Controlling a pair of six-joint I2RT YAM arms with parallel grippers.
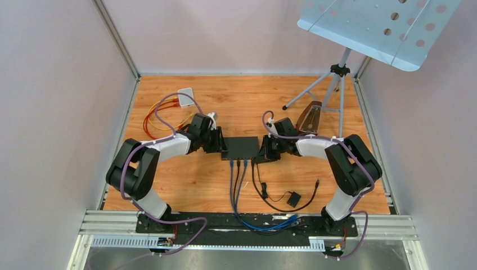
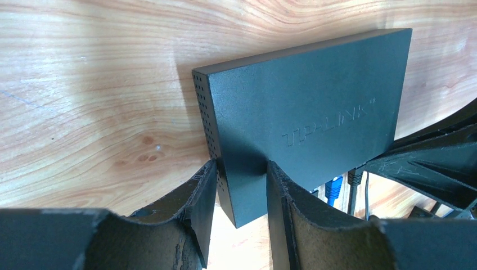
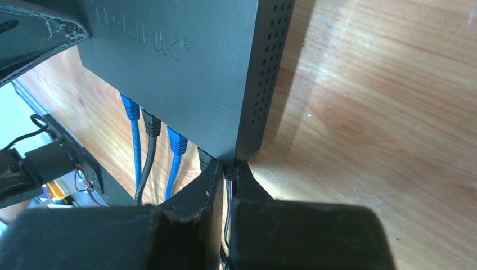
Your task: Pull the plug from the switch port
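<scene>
The dark TP-LINK switch [image 1: 240, 147] lies flat on the wooden table. At its left end my left gripper is shut on the casing, one finger on each side. At the front right corner my right gripper is shut, and the thin black plug [image 3: 228, 175] with its thin cable shows between its fingers. The fingertips hide where that plug meets the port. Along the same edge sit blue plugs [image 3: 177, 140], a black plug [image 3: 152, 122] and a thicker black plug [image 3: 204, 157] right beside the left fingertip.
Several cables run to a bundle [image 1: 275, 224] at the table's front edge. A loose black cable and an adapter [image 1: 293, 199] lie front right. A white box [image 1: 186, 97] with red and yellow cables is back left. A metronome [image 1: 309, 119] and stand [image 1: 340, 84] occupy the back right.
</scene>
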